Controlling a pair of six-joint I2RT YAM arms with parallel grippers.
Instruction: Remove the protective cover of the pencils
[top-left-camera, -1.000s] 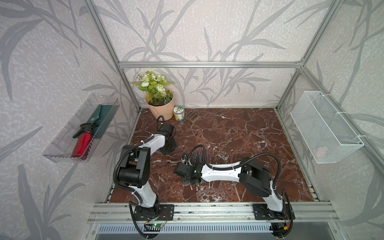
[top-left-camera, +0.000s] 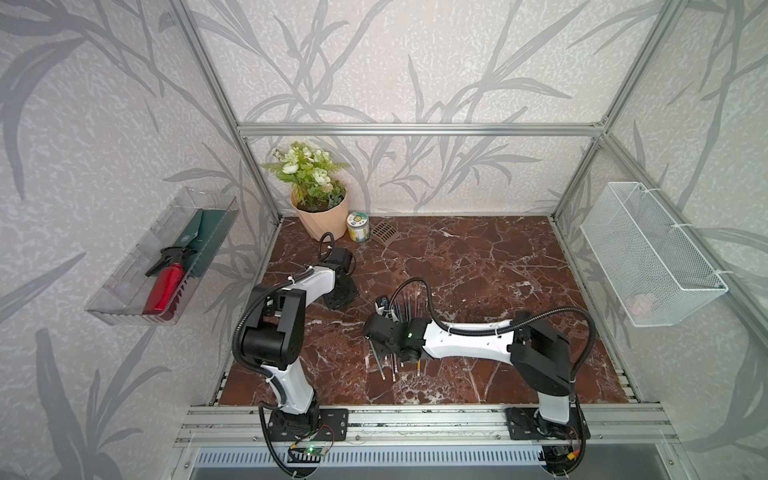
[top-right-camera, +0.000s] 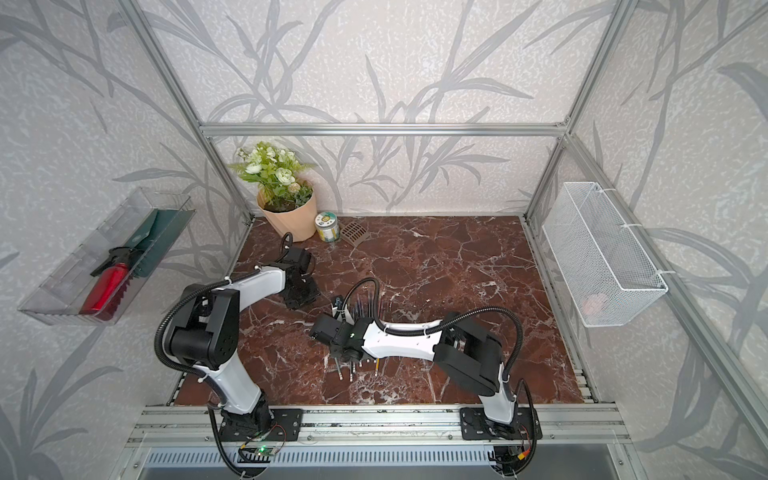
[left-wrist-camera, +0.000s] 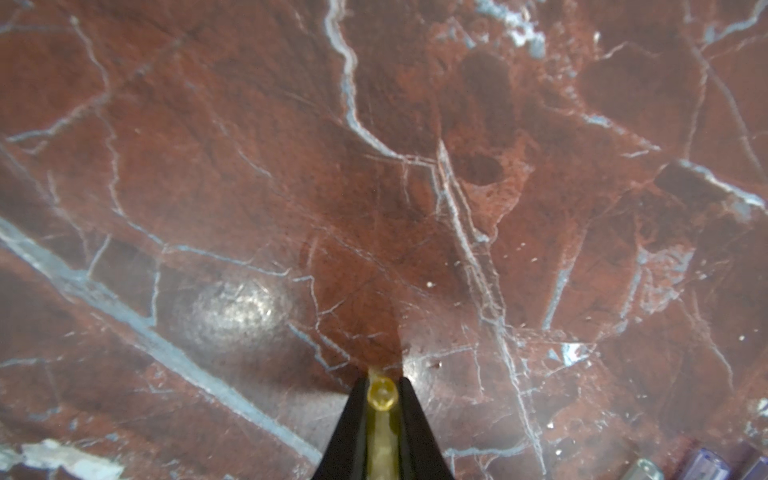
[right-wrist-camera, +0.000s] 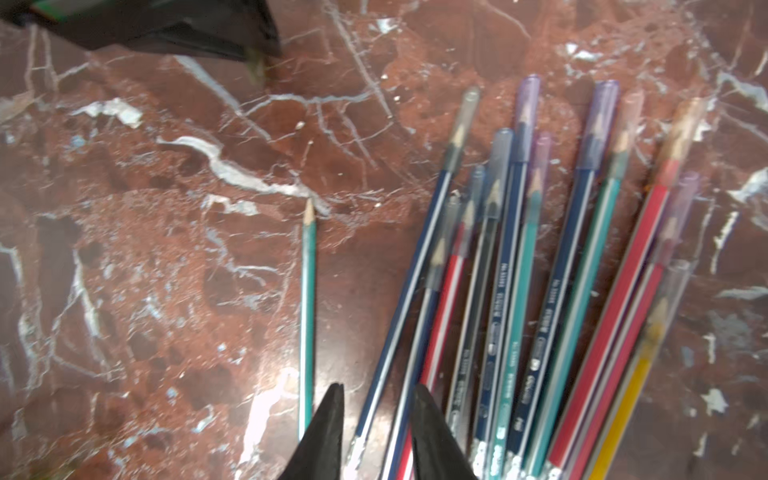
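Observation:
A small yellow see-through cover (left-wrist-camera: 382, 395) sits between the fingertips of my left gripper, which is shut on it above bare stone. That gripper's dark fingers (right-wrist-camera: 184, 36) also show at the upper left of the right wrist view. A green pencil (right-wrist-camera: 307, 320) lies apart with its point bare. To its right lies a row of several pencils, among them a dark blue pencil (right-wrist-camera: 412, 288), a red pencil (right-wrist-camera: 612, 328) and a yellow pencil (right-wrist-camera: 628, 400), with clear or tinted covers over their tips. My right gripper stands open above the pencils' lower part, its fingers empty.
A flower pot (top-left-camera: 322, 217), a tin can (top-left-camera: 358, 227) and a small brown grate (top-left-camera: 385, 233) stand at the back left. Wall baskets hang on both sides. The back and right of the table (top-left-camera: 480, 256) are otherwise clear.
My right arm has moved right and slightly away from the table's front. My left arm has shifted slightly to the right.

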